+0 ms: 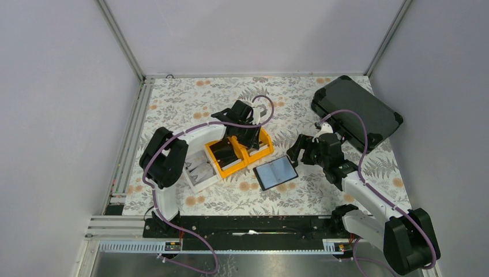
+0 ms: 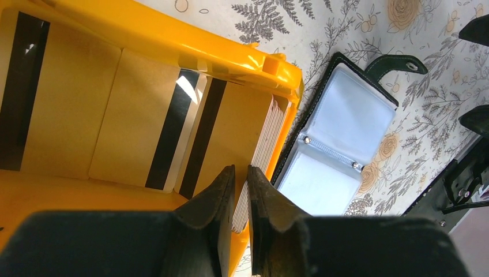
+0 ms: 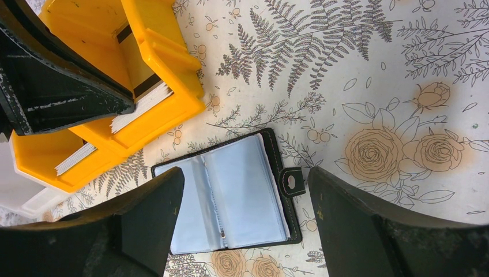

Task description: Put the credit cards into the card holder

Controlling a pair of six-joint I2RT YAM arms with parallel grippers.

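Note:
My left gripper reaches into the end compartment of the yellow box. Its fingers stand a narrow gap apart at the stack of credit cards, which shows thin white edges beside a gold face. Whether the tips touch a card is unclear. The open card holder, black with clear sleeves and a snap strap, lies flat on the table just beside the box; no cards show in its two visible sleeves. My right gripper is open above the holder, with nothing held between its fingers.
More gold cards with black stripes lie in the same compartment. A white tray adjoins the box on the left. A dark case lies at the back right. The patterned table is clear behind the holder.

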